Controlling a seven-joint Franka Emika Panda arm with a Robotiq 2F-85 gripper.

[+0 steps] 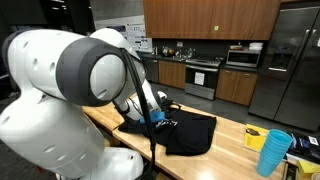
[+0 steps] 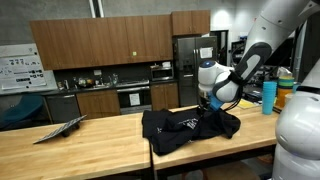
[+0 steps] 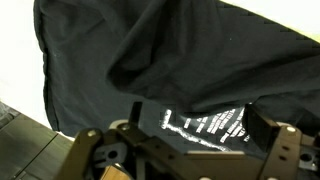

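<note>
A black cloth (image 1: 192,130), apparently a garment, lies crumpled and partly spread across the wooden table. White printed marks (image 3: 215,125) show on it in the wrist view, between my fingers' tips. Above the cloth my gripper stands open, its two dark fingers wide apart at the bottom of that view. Nothing is held between them. In the second exterior view the cloth (image 2: 175,130) reaches across the table, with its right part beneath the arm. How high the fingertips are over the fabric is hard to tell.
Blue cups (image 1: 272,152) are stacked at the table's right side, near a yellow item (image 1: 256,137). Bare tabletop (image 2: 80,145) stretches out left of the cloth in the second exterior view. Kitchen cabinets, an oven (image 1: 202,80) and a fridge stand well behind.
</note>
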